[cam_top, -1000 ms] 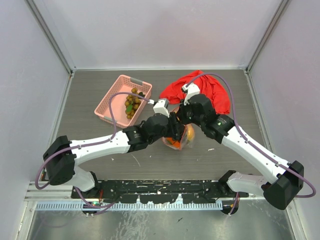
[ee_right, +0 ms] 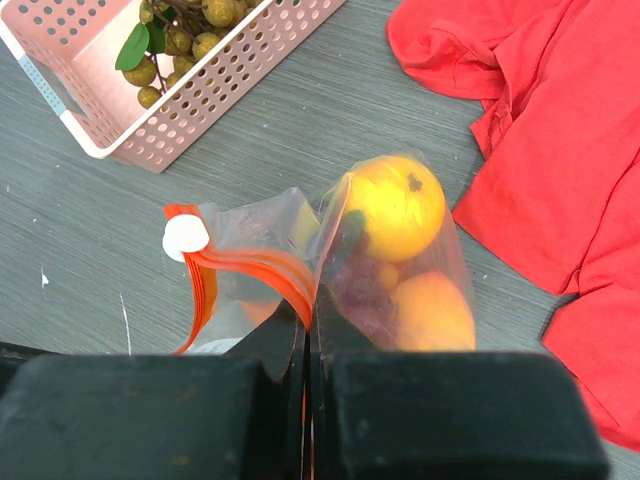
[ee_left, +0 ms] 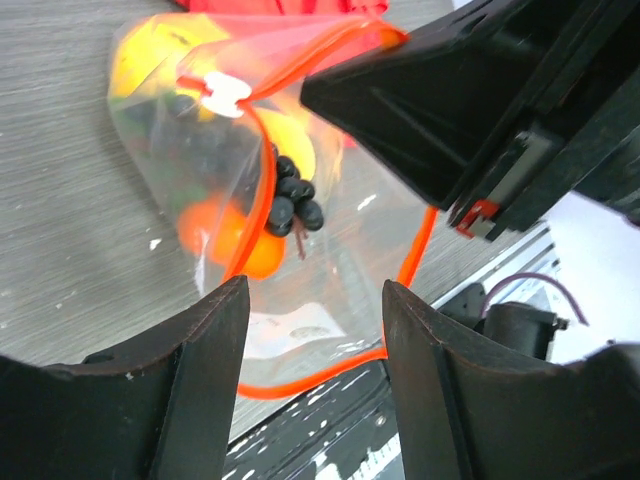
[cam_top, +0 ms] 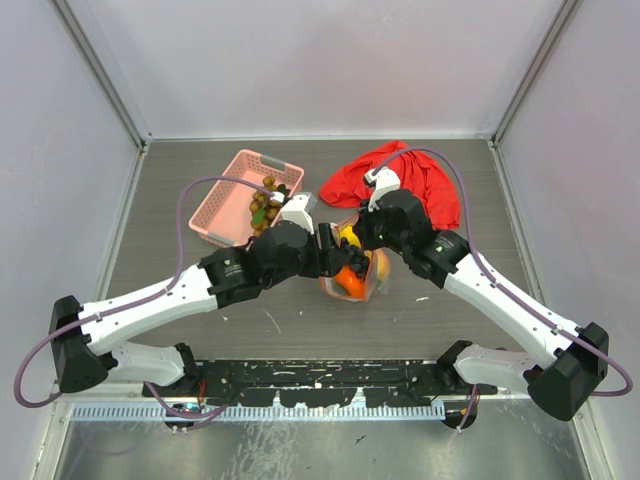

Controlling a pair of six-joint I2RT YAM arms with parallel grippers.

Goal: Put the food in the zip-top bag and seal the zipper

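Observation:
The clear zip top bag (ee_left: 200, 150) stands with its orange-rimmed mouth spread wide. Inside it show dark grapes, an orange fruit and, in the right wrist view, a yellow fruit (ee_right: 398, 207) with a peach-coloured one (ee_right: 433, 310). My right gripper is shut on the bag's orange rim. A white zipper slider (ee_right: 186, 236) sits on that rim, off to one side of the right fingers. My left gripper is open before the bag's mouth, nothing between its fingers.
Left of the bag stands a pink basket (cam_top: 224, 205) holding a bunch of brown-green longan-like fruit (cam_top: 267, 205). Behind the bag lies a red cloth (cam_top: 440, 190). The table's front centre is clear.
The left arm has drawn back to the left, away from the bag, and its gripper is now clear of the fruit. More of the dark grapes show. The right arm has stayed put.

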